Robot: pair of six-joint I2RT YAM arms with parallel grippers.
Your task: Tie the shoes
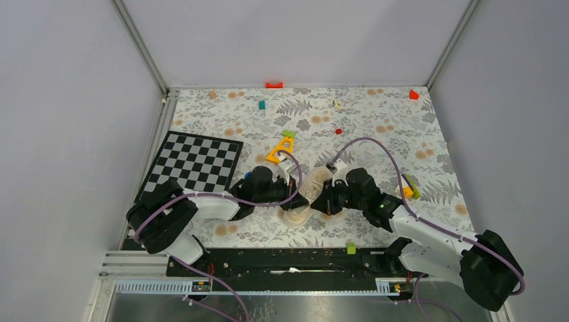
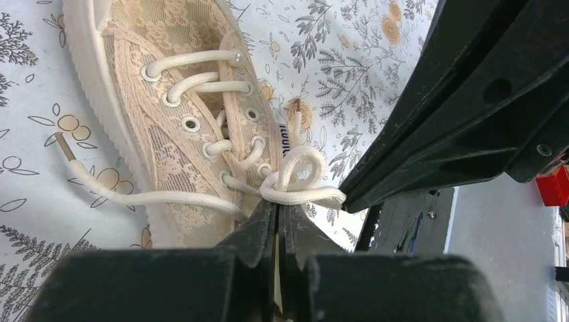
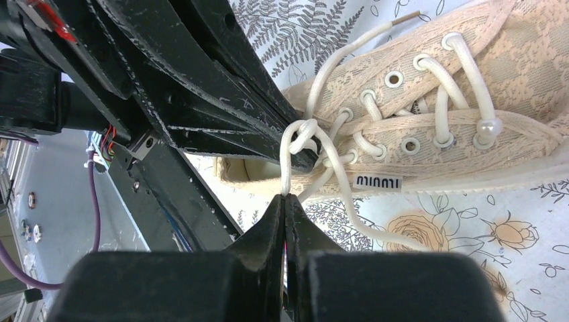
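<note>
A cream lace-up shoe (image 1: 295, 216) lies on the floral mat, both grippers over it. In the left wrist view my left gripper is shut at a bunched loop of white lace (image 2: 297, 168) above the lower eyelets; the other gripper's tip touches the loop's right side. In the right wrist view my right gripper is shut on a white lace strand (image 3: 286, 171) that hangs from the looped knot. A loose lace end (image 2: 114, 194) with a tip lies across the shoe's side.
A checkerboard (image 1: 189, 162) lies to the left. A yellow triangle piece (image 1: 280, 145) is behind the shoe; small coloured blocks lie round the mat's edges. The back of the mat is mostly clear.
</note>
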